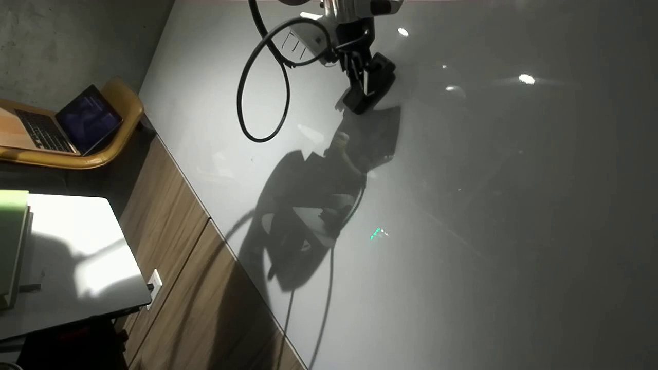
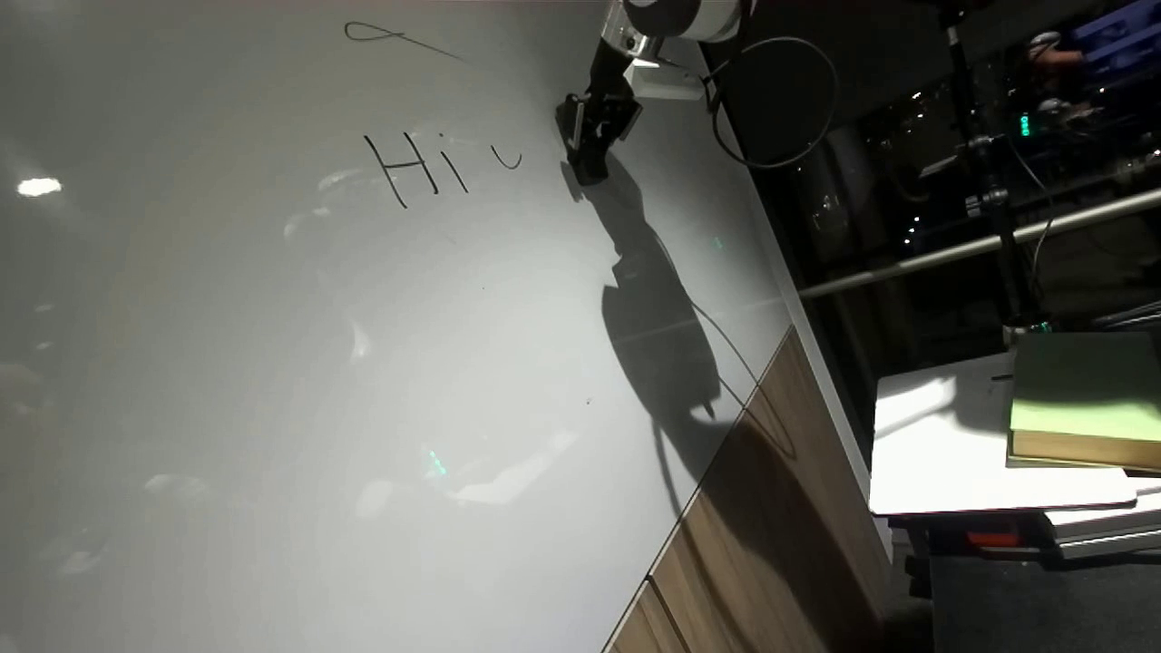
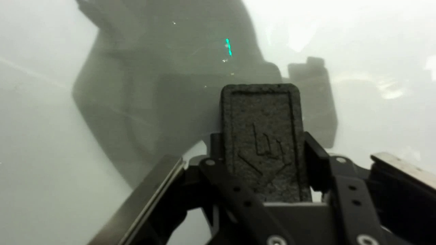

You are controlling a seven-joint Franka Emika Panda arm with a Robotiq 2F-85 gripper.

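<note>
A dark rectangular block (image 3: pixel 263 122) that looks like a board eraser, with faint lines on its face, is held between the fingers of my gripper, which is shut on it. In exterior view 2 the gripper (image 2: pixel 596 125) stands at or close over the whiteboard (image 2: pixel 359 435), to the right of black writing. That writing reads "Hi" (image 2: pixel 403 167), followed by a small curved stroke (image 2: pixel 507 162). A thin looped line (image 2: pixel 375 33) lies further up. Whether the block (image 1: pixel 379 77) touches the board cannot be told.
A black cable (image 1: pixel 239 92) loops out beside the arm. Wooden panels (image 1: pixel 179 265) border the board, and a white side table (image 1: pixel 92 302) stands beyond. Wide stretches of board are bare. The arm's shadow (image 1: pixel 308 209) falls across it.
</note>
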